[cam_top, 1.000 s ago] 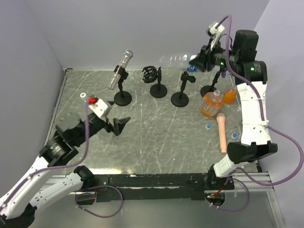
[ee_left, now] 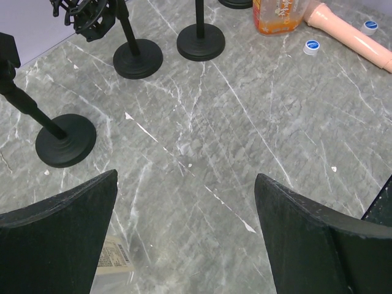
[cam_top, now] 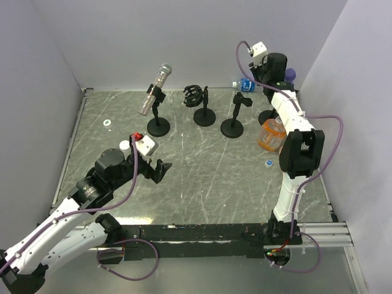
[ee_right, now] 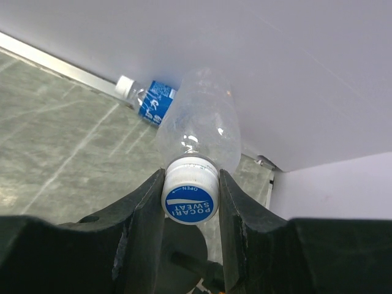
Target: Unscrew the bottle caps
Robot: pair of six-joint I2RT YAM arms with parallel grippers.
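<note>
In the right wrist view, my right gripper is shut on the white cap of a clear bottle. The cap has a blue top, and the bottle body extends away from the fingers toward the back wall. From above, this arm reaches to the back right, where the held bottle is hard to make out. My left gripper is open over the grey table at front left, nothing between its fingers. Loose caps with blue tops, one nearer and one farther, lie on the table.
A blue-labelled bottle lies by the back wall. Black stands line the table's rear half. An orange bottle is at right, with a pink rod close by. The table's middle is clear.
My right arm has swung left, taking the gripper toward the back wall; the clear bottle no longer shows stretched out leftward from above. My left arm has shifted slightly right and toward the front.
</note>
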